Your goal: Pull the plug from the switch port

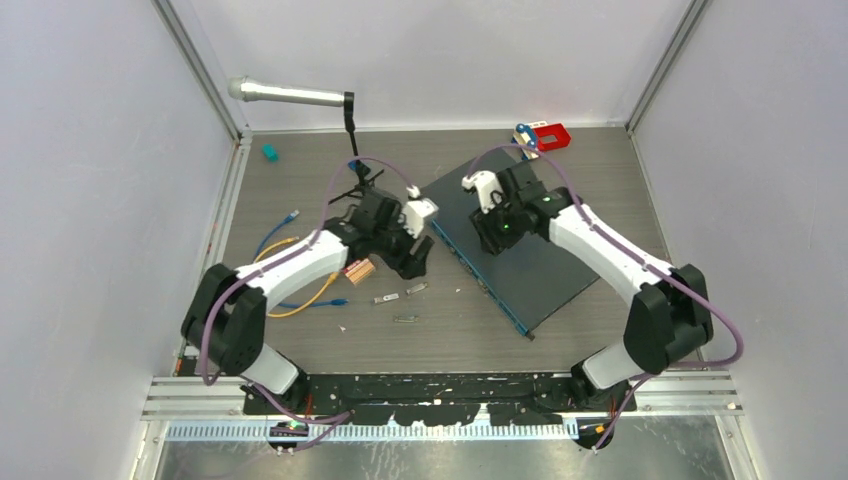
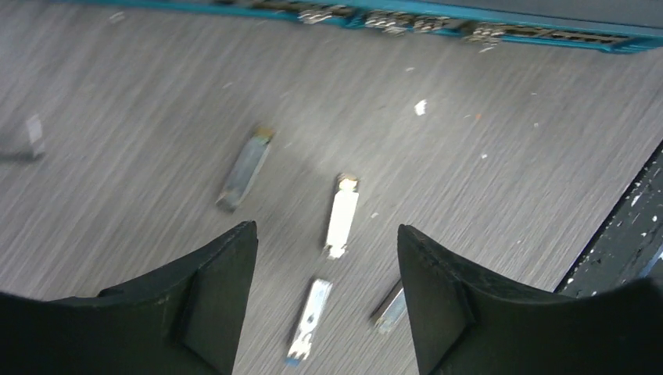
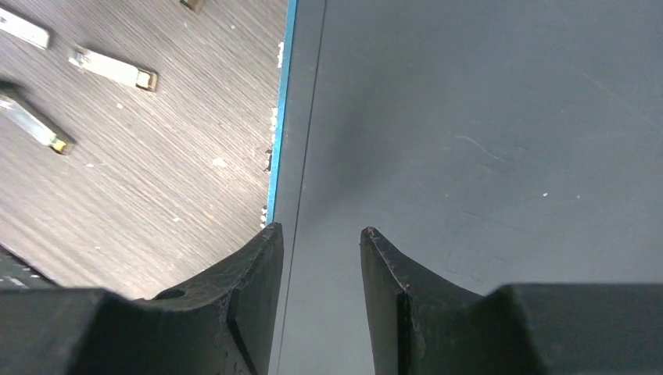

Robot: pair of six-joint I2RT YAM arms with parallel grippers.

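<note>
The dark switch (image 1: 540, 280) lies angled on the table, its teal port edge (image 2: 532, 27) facing left, with small metal modules seated along it in the left wrist view. My left gripper hangs open over the wood, with several loose metal modules below, one silver module (image 2: 342, 215) between its fingers in view but beneath them. My right gripper is open above the switch's top near that edge. I cannot tell which seated piece is the plug.
Yellow cable (image 1: 300, 308), blue cables and an orange card (image 1: 360, 270) lie at left. A microphone on a stand rises at back left, and a red tray (image 1: 555, 135) sits at back right. The front centre table is mostly clear.
</note>
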